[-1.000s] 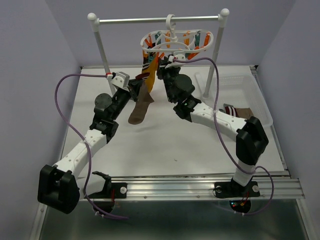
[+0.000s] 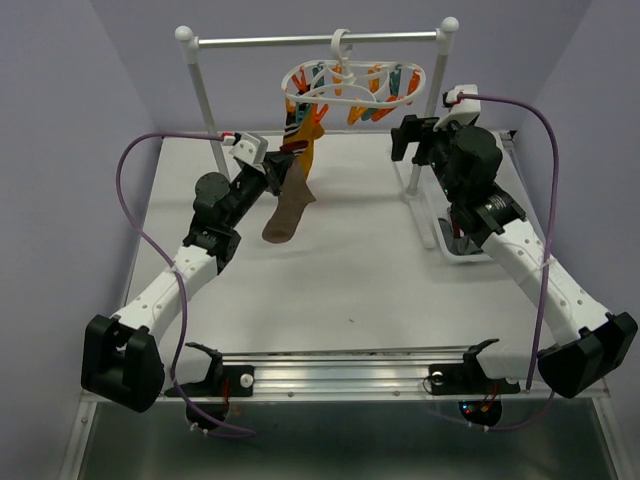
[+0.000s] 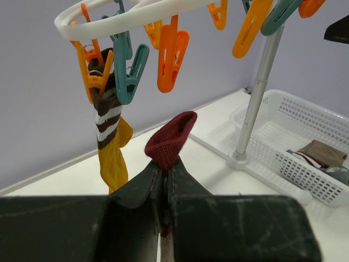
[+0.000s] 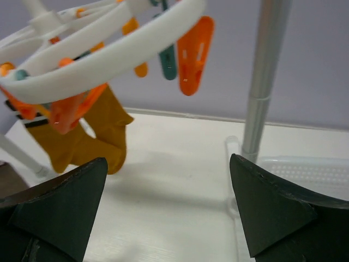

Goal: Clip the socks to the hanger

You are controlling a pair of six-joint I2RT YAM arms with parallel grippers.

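A white oval hanger with coloured clips hangs from a white rail. A striped sock with yellow foot hangs from its left clips. My left gripper is shut on a brown sock with maroon cuff, held just below the clips, in front of the yellow sock. My right gripper stands open at the right of the hanger, nothing between its fingers.
A white basket with a few socks stands at the right behind the right arm, beside the rail's upright. The table's middle is clear.
My right gripper has moved from beside the yellow sock to the right, over the basket's side, and opened out away from it. The left gripper with its sock moved slightly to the right and toward the back.
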